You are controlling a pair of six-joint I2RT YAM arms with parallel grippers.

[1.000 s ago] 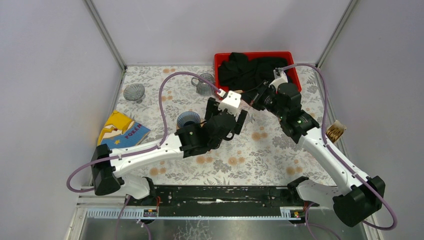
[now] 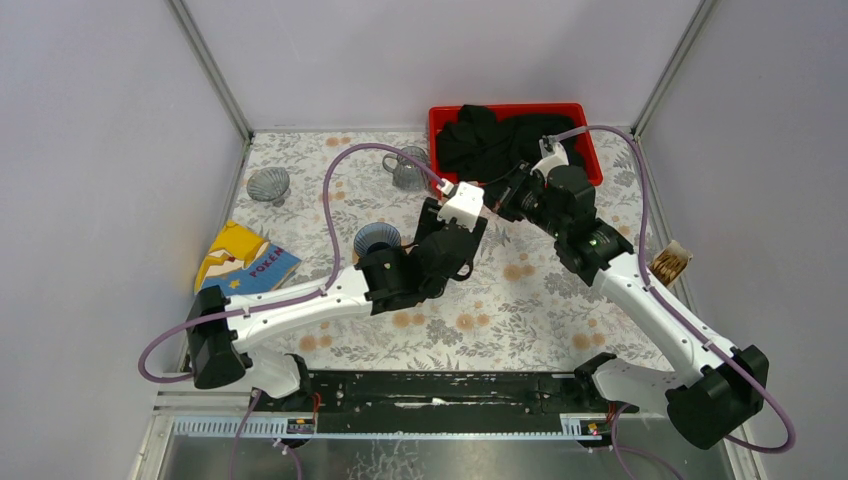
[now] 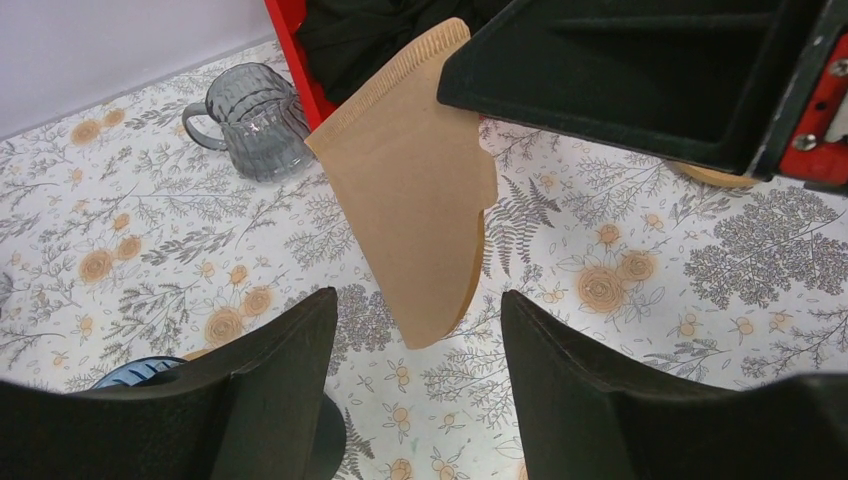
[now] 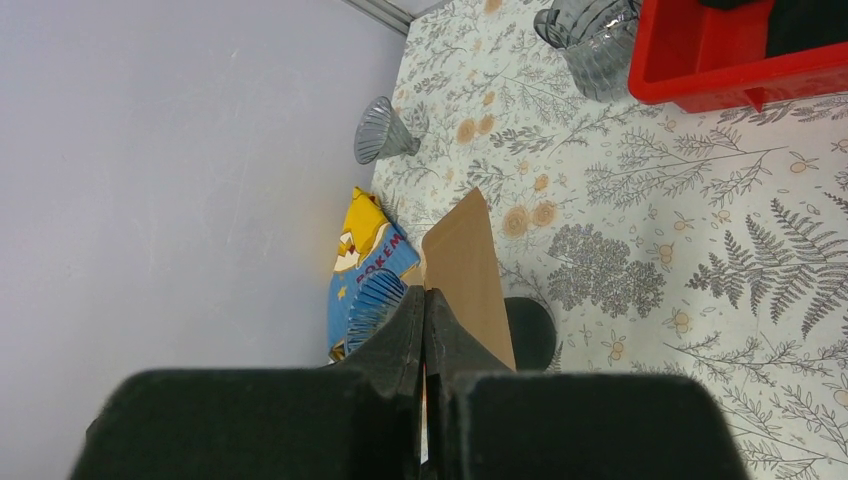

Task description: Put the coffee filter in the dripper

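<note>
A brown paper coffee filter [image 3: 405, 220] hangs from my right gripper, which is shut on its edge. In the left wrist view it faces me upright, just beyond my left gripper, whose fingers are part open with nothing gripped between them. The blue ribbed dripper [image 2: 378, 235] stands left of both grippers, largely covered by the left fingers in the left wrist view and by the filter and right gripper in the right wrist view.
A red bin [image 2: 510, 110] with dark cloth is at the back, a glass jug [image 2: 408, 170] beside it. A glass cone [image 2: 268, 183] and yellow-blue packet [image 2: 240, 262] lie left; a filter holder [image 2: 670, 262] is at the right edge.
My left gripper's fingers have drawn somewhat closer together since a second ago. My right gripper has shifted very slightly; the rest looks unchanged.
</note>
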